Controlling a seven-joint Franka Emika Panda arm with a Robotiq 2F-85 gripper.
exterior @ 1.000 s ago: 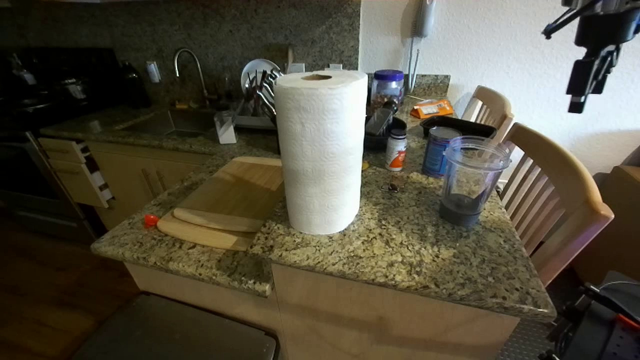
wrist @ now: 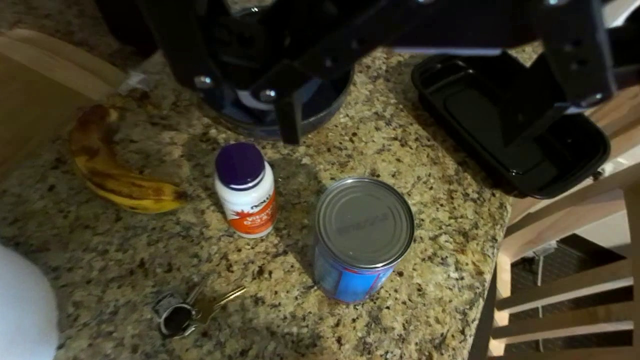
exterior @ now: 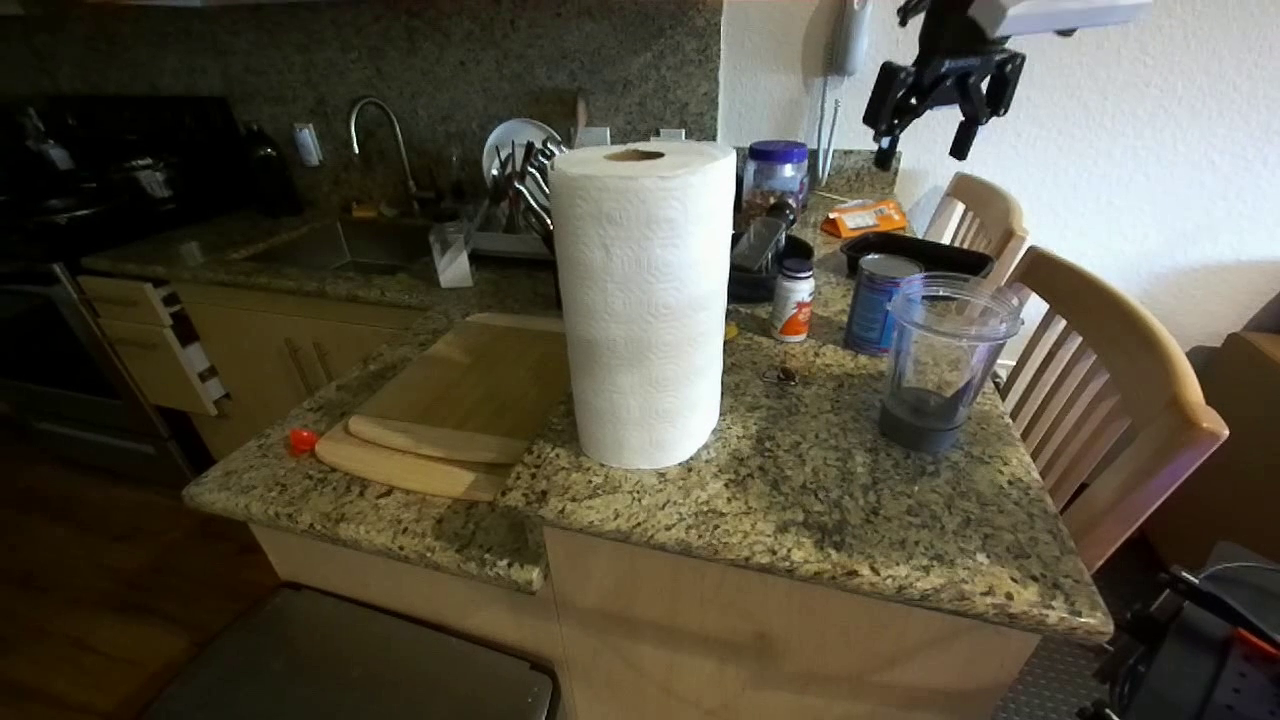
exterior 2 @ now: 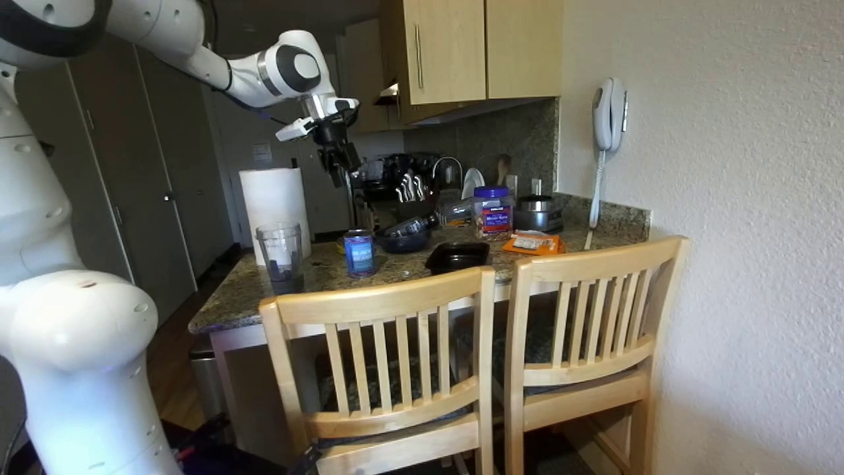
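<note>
High over the counter, my gripper [exterior: 924, 146] hangs with its two fingers spread and nothing between them. Below it in the wrist view stand a blue can [wrist: 364, 231] with a grey metal lid and a white bottle [wrist: 250, 201] with a purple cap and an orange label. A browned banana [wrist: 123, 174] lies left of the bottle. Keys or a small metal item [wrist: 180, 315] rest nearer the bottom. A black tray [wrist: 480, 120] is at the upper right, partly behind a finger. The dark bowl [wrist: 318, 108] is largely hidden by the gripper.
A tall paper towel roll [exterior: 644, 312] and a clear cup [exterior: 948, 360] stand near the counter's front. Cutting boards [exterior: 462, 384] lie left. An orange packet [exterior: 864, 217] and purple-lidded jar [exterior: 776, 174] sit at the back. Wooden chairs [exterior 2: 388, 372] line the counter's side.
In exterior view 1 my gripper has moved left and slightly up, and has turned so both fingers show apart. The objects on the counter have not moved.
</note>
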